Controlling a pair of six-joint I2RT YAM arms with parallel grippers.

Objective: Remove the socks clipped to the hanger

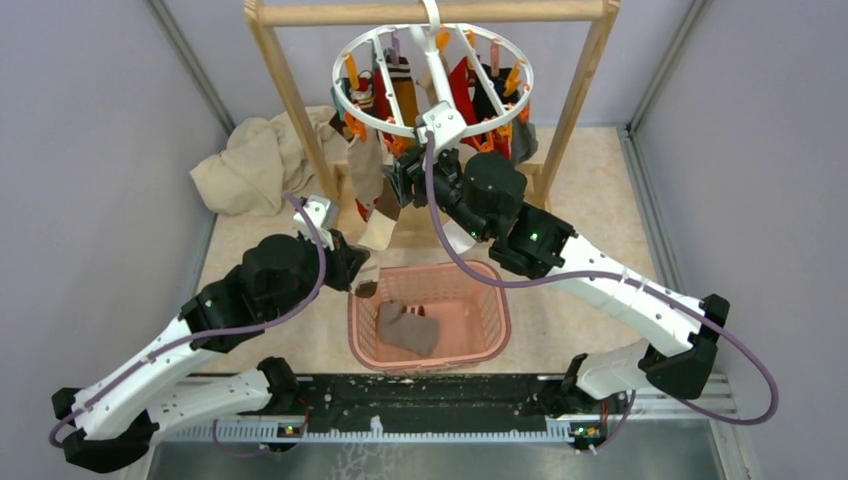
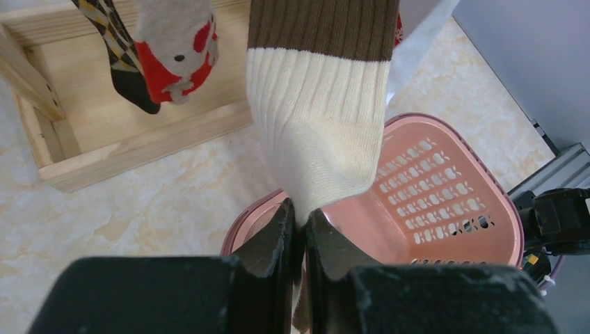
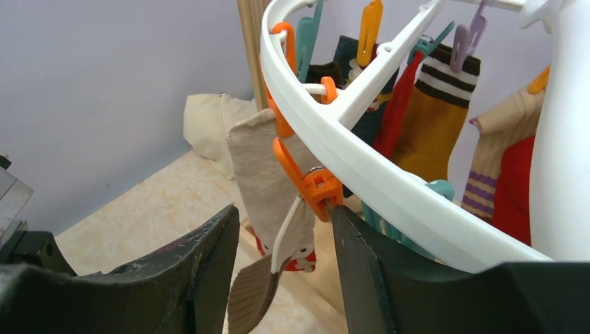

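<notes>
A brown-and-cream ribbed sock [image 2: 316,118] runs down from the hanger side into my left gripper, which is shut on it. My right gripper is part open just under the white round hanger [image 1: 349,103]. Between its fingers, in the right wrist view, are an orange clip [image 3: 321,191] and the top of the brown-and-light sock hanging from it; whether it touches them I cannot tell. Other socks [image 3: 435,115] hang from coloured clips around the ring.
A pink basket [image 1: 478,340] holding a grey sock [image 1: 405,330] stands below both arms. A wooden frame [image 1: 582,80] carries the hanger. Beige cloth [image 1: 240,170] lies at the left rear.
</notes>
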